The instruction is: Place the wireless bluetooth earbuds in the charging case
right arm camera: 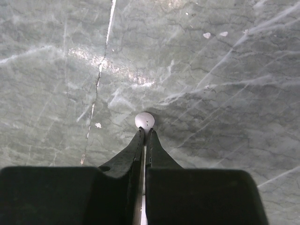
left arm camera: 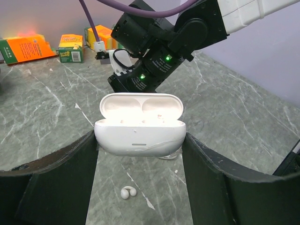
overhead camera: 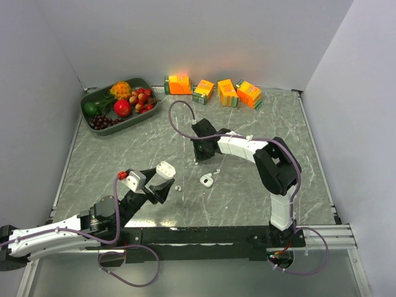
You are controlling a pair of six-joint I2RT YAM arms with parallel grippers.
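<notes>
Between the fingers of my left gripper is the white charging case [left arm camera: 141, 138], lid up, its two hollows facing the camera. At table level, my right gripper is shut on the stem of a white earbud [right arm camera: 145, 120]. The earbud's rounded head shows beyond the fingertips; its stem is hidden between them. Another white earbud [left arm camera: 128, 191] lies on the table in front of the case, also seen as a small earbud [overhead camera: 177, 188] in the top view.
A small, rounded white object [overhead camera: 206, 180] lies on the table near the right gripper, with a small white piece [overhead camera: 217, 171] beside it. Several orange boxes [overhead camera: 227, 93] and a fruit tray [overhead camera: 117, 129] stand at the back. Right of the small, rounded white object and the piece beside it the table is clear.
</notes>
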